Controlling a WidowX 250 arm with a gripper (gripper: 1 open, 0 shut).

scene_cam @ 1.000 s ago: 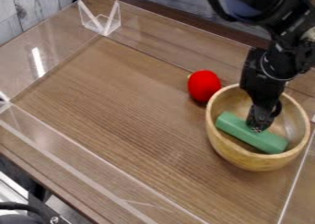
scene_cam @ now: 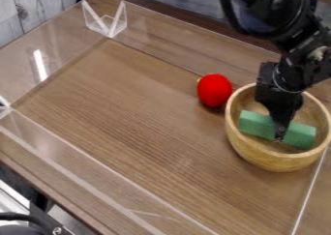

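Observation:
A tan bowl point(scene_cam: 274, 160) sits at the right of the table. Inside it lies a green oblong block point(scene_cam: 289, 135). The black gripper point(scene_cam: 278, 123) reaches down into the bowl over the block, shut as far as shows, its tips at or near the block; whether they touch it I cannot tell. A red ball point(scene_cam: 215, 91) rests just left of the bowl.
A clear, V-shaped plastic piece point(scene_cam: 104, 21) stands at the back left. The wooden table point(scene_cam: 110, 123) is clear in the middle and front left. A wall edge runs along the left and back.
The green block has shifted and turned in the bowl, now lying more level with its left end higher. The gripper has moved slightly within the bowl.

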